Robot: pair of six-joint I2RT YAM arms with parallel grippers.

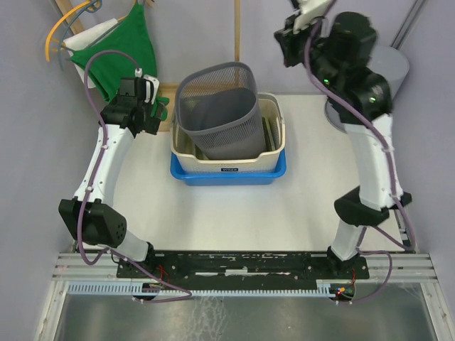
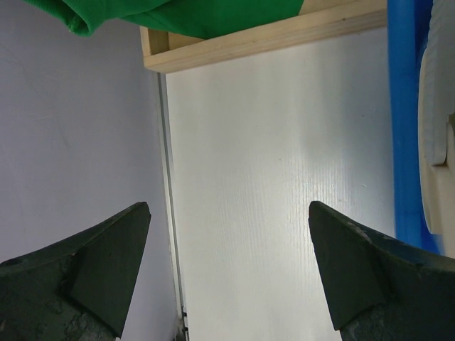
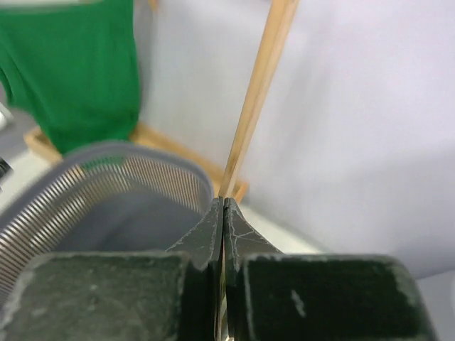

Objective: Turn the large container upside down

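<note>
A grey mesh basket (image 1: 227,135) leans tilted inside a cream basket (image 1: 234,165), which stands in a blue tub (image 1: 227,178). High above and to the right of the mesh basket hangs my right gripper (image 1: 288,55), blurred. In the right wrist view its fingers meet, shut, with nothing showing between them, and the mesh basket (image 3: 106,192) is at lower left. Left of the baskets, my left gripper (image 1: 156,117) is open and empty. The left wrist view shows the blue tub's rim (image 2: 404,142) at the right edge.
Behind the right arm stands a grey cylinder (image 1: 389,67), partly hidden. A green cloth (image 1: 126,53) hangs at back left over a wooden tray (image 1: 168,91). One upright wooden pole (image 1: 237,32) is behind the baskets. The white table's front (image 1: 234,220) is clear.
</note>
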